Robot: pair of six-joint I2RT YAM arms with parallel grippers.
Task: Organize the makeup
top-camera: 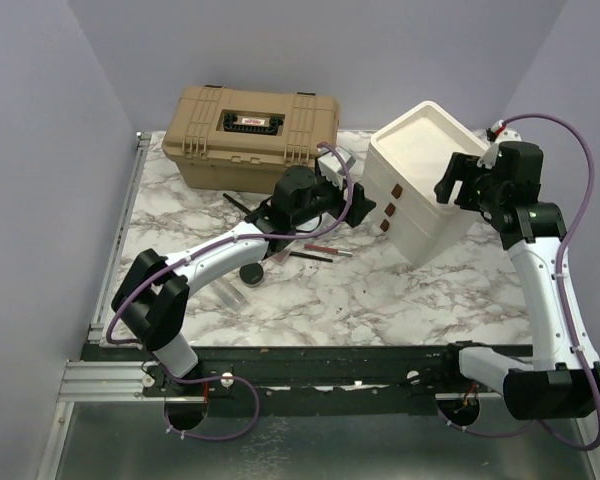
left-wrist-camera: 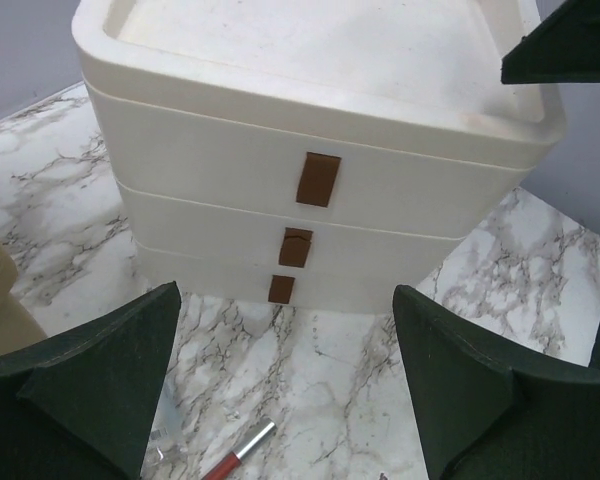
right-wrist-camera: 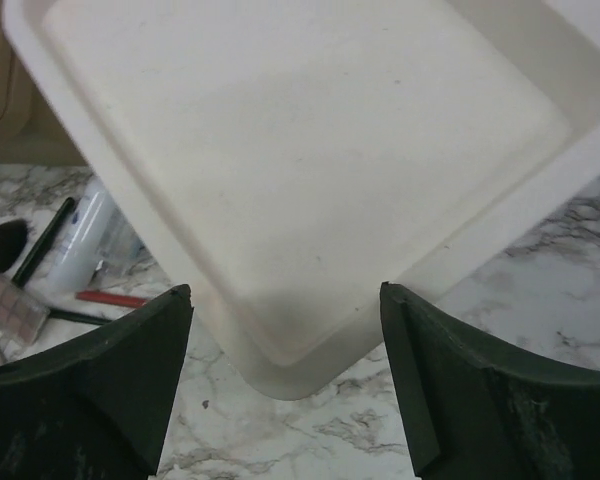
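Observation:
A white drawer box (top-camera: 405,195) with a tray-like top and three brown handles (left-wrist-camera: 318,180) down its front stands angled at the back right; its drawers look closed. My left gripper is open in front of the handles, apart from the box, with nothing between its fingers. Over the box's right front corner, my right gripper stands part open and empty. Makeup lies loose on the marble table: a red pencil (top-camera: 328,249), a black pencil (top-camera: 310,256), a round black jar (top-camera: 251,274) and clear tubes (top-camera: 229,293). The left arm hides some items.
A large tan toolbox (top-camera: 248,135) sits at the back left, close behind the makeup. Free table surface (top-camera: 400,310) lies in front of the white box.

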